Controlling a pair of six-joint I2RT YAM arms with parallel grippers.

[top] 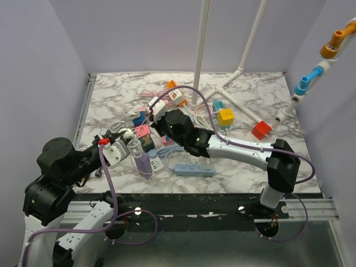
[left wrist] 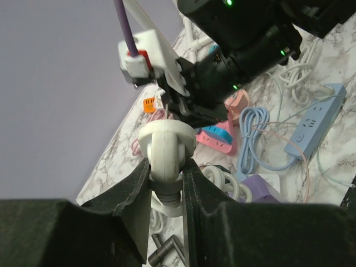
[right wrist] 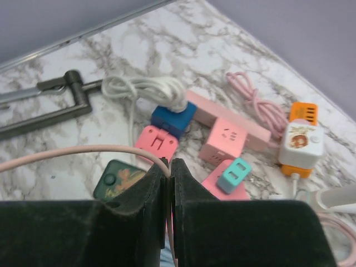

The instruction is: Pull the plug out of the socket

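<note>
A white rounded plug [left wrist: 165, 146] with a thin metal pin at its upper end is clamped in my left gripper. From above, this plug [top: 128, 135] is up off the table, near the purple block [top: 143, 165] with its coil of white cord. My right gripper is shut over the cluster of small sockets. A thin pinkish cord [right wrist: 111, 148] runs up to its fingers and down along their seam; whether they pinch it I cannot tell. Below are a pink socket [right wrist: 157, 143], a green one [right wrist: 118, 177] and a blue one [right wrist: 173, 118].
A light blue power strip [top: 194, 169] lies near the front edge. Yellow [top: 225, 117] and red [top: 261, 130] cubes sit to the right beside white pipes [top: 245, 105]. Loose cords cover the middle; bare marble shows at far right.
</note>
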